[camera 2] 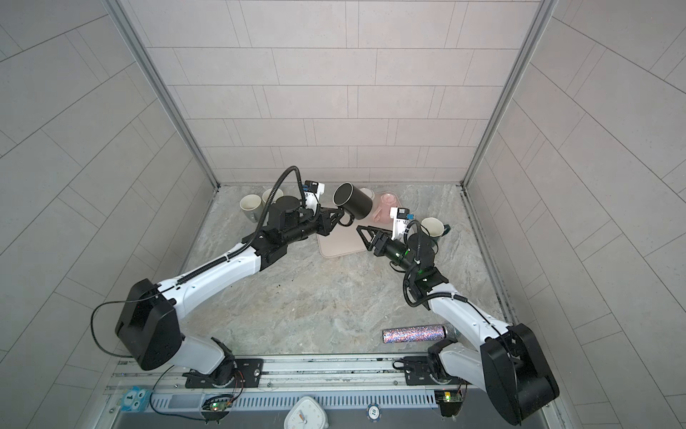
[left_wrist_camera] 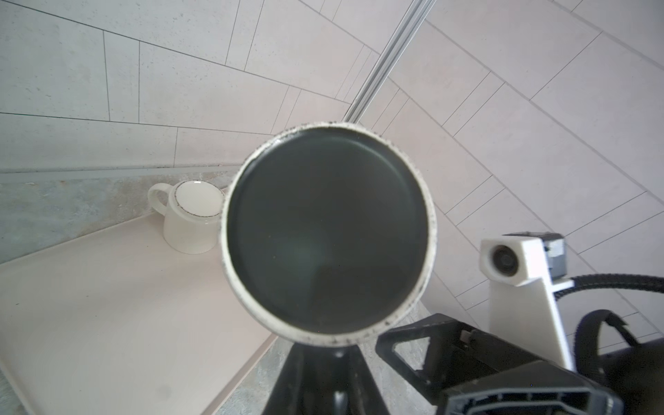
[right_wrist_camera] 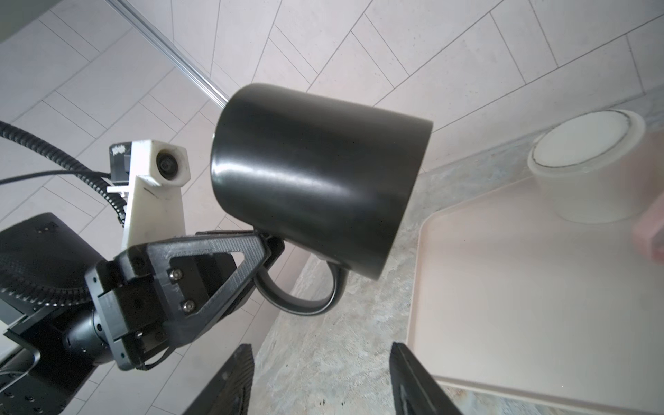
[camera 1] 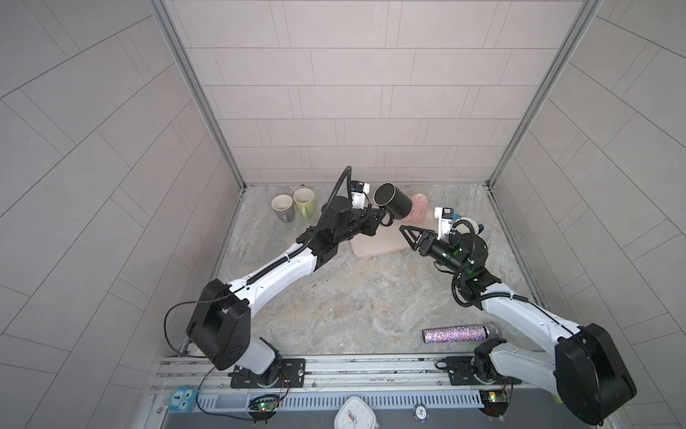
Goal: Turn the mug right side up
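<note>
A black mug [camera 1: 398,205] hangs in the air above the left part of a pale pink tray [camera 1: 375,248]. My left gripper is shut on its handle, close to the base end. The mug [right_wrist_camera: 318,173] leans well over: its rim end points right and somewhat down in the right wrist view. Its pale-ringed base [left_wrist_camera: 328,228] faces the left wrist camera. The inside of the mug is hidden. Lower and to the right, my right gripper [camera 1: 407,238] is open. Its fingers [right_wrist_camera: 235,377] stand apart with nothing between them, clear of the mug.
A white mug [right_wrist_camera: 588,166] and a pink item [camera 1: 418,207] are at the tray's back. Grey [camera 1: 283,207] and green [camera 1: 305,202] cups stand back left; another mug [camera 2: 433,227] stands right. A glittery bottle [camera 1: 453,334] lies at the front. The counter's middle is clear.
</note>
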